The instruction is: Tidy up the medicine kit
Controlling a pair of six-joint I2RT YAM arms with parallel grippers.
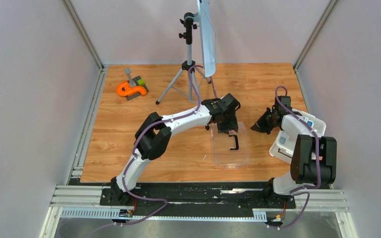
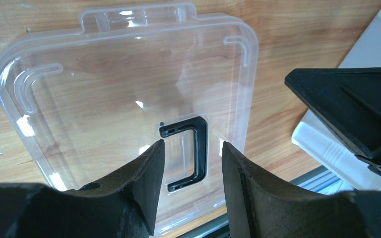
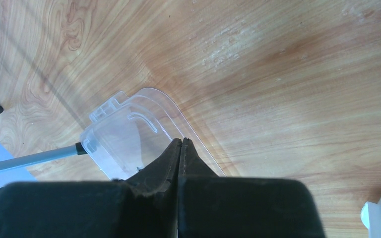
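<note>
A clear plastic lid [image 1: 223, 156] lies flat on the wooden table, with a black C-shaped handle [image 2: 201, 148] on it. Over the lid's far end hangs my left gripper, its fingers spread apart with nothing between them; the handle shows beyond and between the fingertips. To the lid's right is my right gripper, its fingertips pressed together and nothing visible between them. A white box [image 1: 279, 151] with several packs inside stands at the right, partly hidden under the right arm.
A tripod [image 1: 189, 67] with a pale blue panel stands behind the lid. An orange and grey object [image 1: 131, 89] lies at the far left. The table's front left part is bare, as is the strip between lid and box.
</note>
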